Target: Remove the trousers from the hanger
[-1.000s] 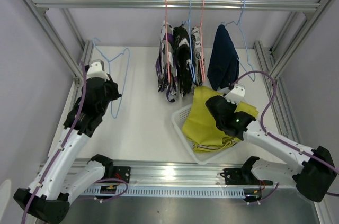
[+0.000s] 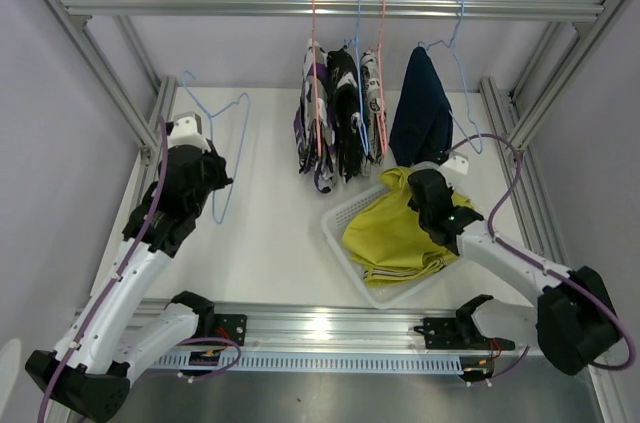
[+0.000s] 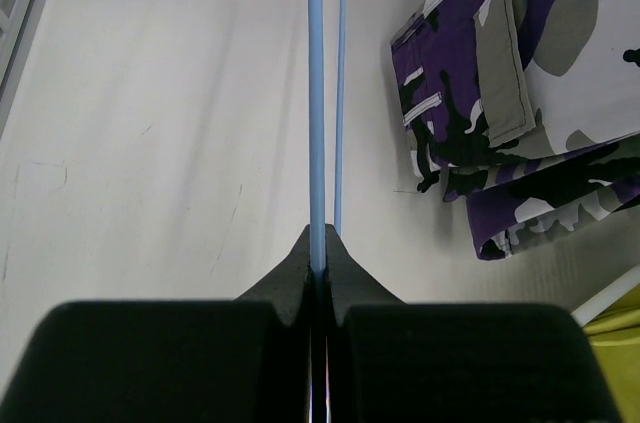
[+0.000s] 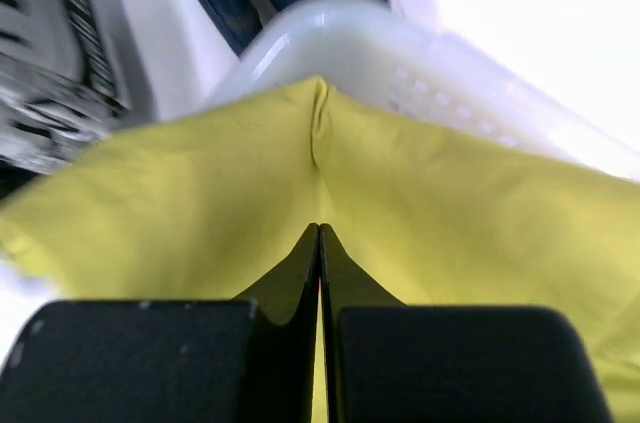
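My left gripper [image 2: 216, 168] is at the left, shut on an empty blue hanger [image 3: 316, 123] that is off the rail, its bar running between the fingers. My right gripper is shut over yellow trousers [image 2: 390, 243] heaped in a white basket [image 2: 345, 263]; I see nothing between its fingertips. Navy trousers [image 2: 420, 113] still hang on a blue hanger [image 2: 467, 83] at the right of the rail, above the basket.
Camouflage garments [image 2: 310, 123] hang on pink and blue hangers at the middle of the steel rail [image 2: 220, 5]. The white board [image 2: 260, 243] is clear between the left arm and the basket.
My right gripper has shifted slightly to the right over the last second. The yellow trousers lie lower in the basket. The left arm is nearly still.
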